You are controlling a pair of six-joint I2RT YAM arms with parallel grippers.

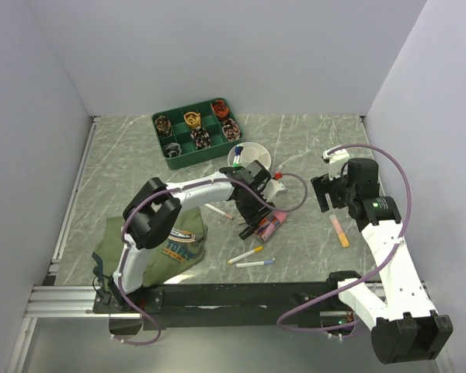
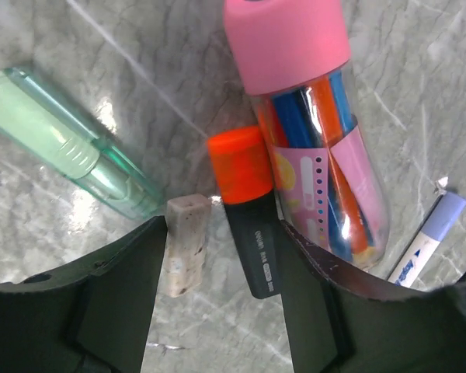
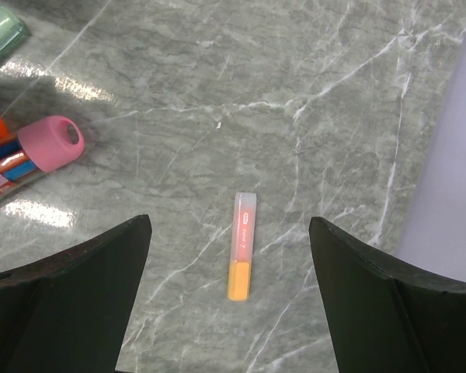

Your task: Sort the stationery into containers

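My left gripper is open, its fingers on either side of a black marker with an orange cap (image 2: 245,167) and a small pale block (image 2: 186,245). Neither is gripped. Touching the marker's right side is a clear bottle with a pink cap (image 2: 286,43), full of coloured sticks. A green translucent object (image 2: 58,140) lies to the left. In the top view the left arm hides much of this group. My right gripper stands open above a pink and orange stick (image 3: 242,245), with nothing held. A green divided box (image 1: 188,159) holds rolled cloths at the back.
Behind the left gripper stands a white round container (image 1: 261,152) with pens in it. A yellow pen (image 1: 245,255), a blue-capped pen (image 1: 255,263) and a white pen (image 1: 217,210) lie loose. Green cloth (image 1: 151,260) covers the front left. Bare table separates the two arms.
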